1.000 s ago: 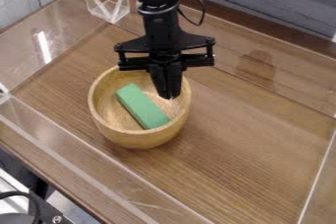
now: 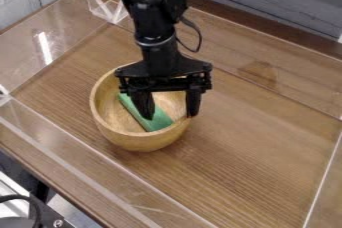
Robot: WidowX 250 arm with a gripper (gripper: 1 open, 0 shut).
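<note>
My black gripper [image 2: 160, 100] hangs from the arm at the top of the view and is lowered into a tan round bowl [image 2: 114, 132], its open fingers reaching down over the bowl. Inside the bowl a green oblong object [image 2: 154, 120] lies tilted, partly hidden under the gripper's dark parts. Whether the fingers touch it I cannot tell.
The bowl stands on a wooden table [image 2: 254, 162], whose right side is clear. A small clear object [image 2: 107, 4] is at the back left. Pale walls edge the back and right. A dark cable lies at the lower left.
My gripper has moved down and toward the camera, from above the bowl's back to over the green object, covering more of it. The bowl is about where it was.
</note>
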